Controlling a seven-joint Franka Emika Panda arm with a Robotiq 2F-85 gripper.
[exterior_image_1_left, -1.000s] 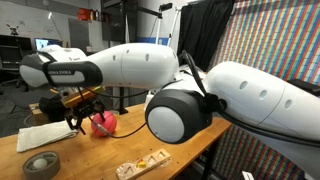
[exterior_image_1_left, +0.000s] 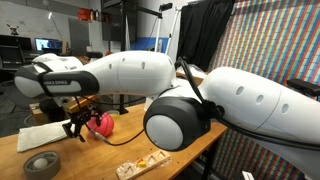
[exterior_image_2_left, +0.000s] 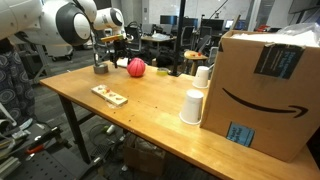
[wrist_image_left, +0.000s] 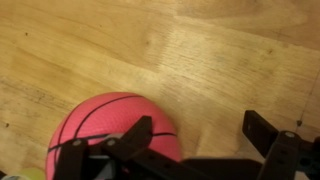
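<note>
A red ball with black lines (wrist_image_left: 95, 115) rests on the wooden table, below and left of the fingers in the wrist view. My gripper stands open, its dark fingers wide apart with bare wood and part of the red ball showing between them. From the first exterior side, the gripper (exterior_image_1_left: 76, 127) hangs low beside the ball (exterior_image_1_left: 103, 124), whose near side it partly covers. The ball (exterior_image_2_left: 136, 68) also shows at the far end of the table in the second exterior view.
A grey tape roll (exterior_image_1_left: 42, 165) and a white cloth (exterior_image_1_left: 42, 136) lie nearby. A small wooden board (exterior_image_2_left: 110, 96) is closer to the front. White cups (exterior_image_2_left: 191, 107) and a large cardboard box (exterior_image_2_left: 262, 90) stand right. Between board and cup, the table is clear.
Compared with a second ago, my gripper is lower beside the ball, and the arm has shifted with it. The ball, tape roll and board appear unmoved.
</note>
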